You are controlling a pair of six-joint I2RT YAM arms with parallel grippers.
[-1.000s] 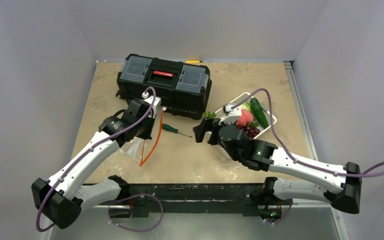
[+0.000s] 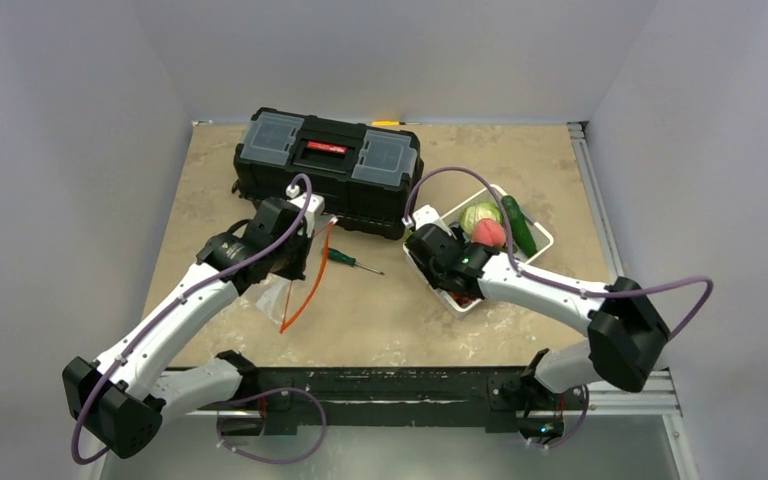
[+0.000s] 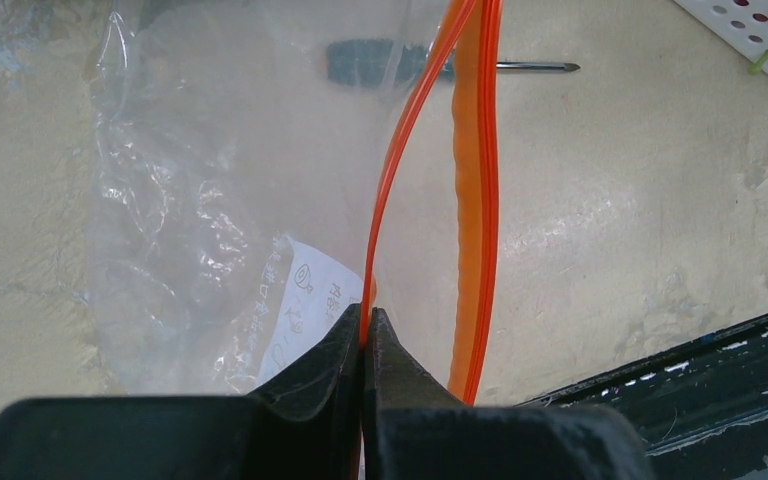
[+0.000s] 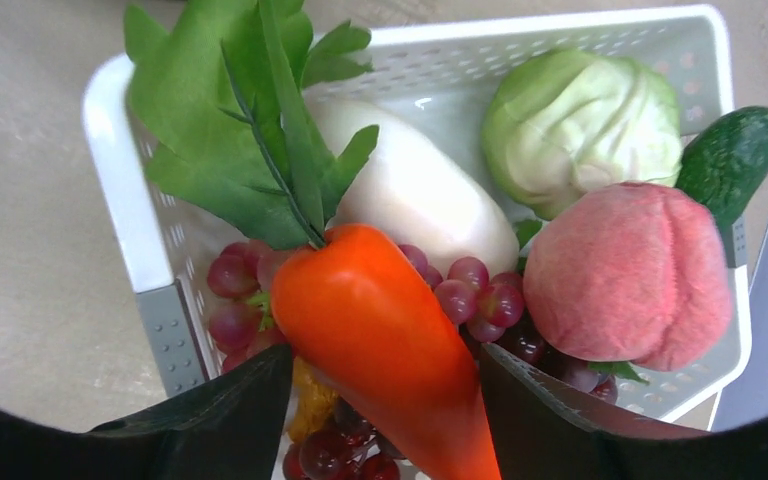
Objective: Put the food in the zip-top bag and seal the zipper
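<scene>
The clear zip top bag [image 3: 230,150] hangs with its mouth gaping, the two orange zipper strips [image 3: 475,220] apart. My left gripper is shut on one strip of its rim, which runs between the fingertips. In the right wrist view, an orange carrot [image 4: 380,320] with green leaves lies on top of the food in the white basket [image 4: 125,190]. My right gripper stands part open over it, one finger on each side of the carrot; whether they touch it, I cannot tell. Around it are grapes [image 4: 480,300], a peach [image 4: 620,280], a cabbage [image 4: 580,130] and a cucumber [image 4: 730,160].
A black toolbox [image 2: 325,165] fills the back left of the table. Between bag and basket lies a green-handled screwdriver [image 2: 353,261], partly seen through the bag in the left wrist view. The front middle of the table is free.
My right arm has swung over the basket, coming down onto the food around the carrot. The left arm has held still with the bag, whose orange rim shifted only slightly.
</scene>
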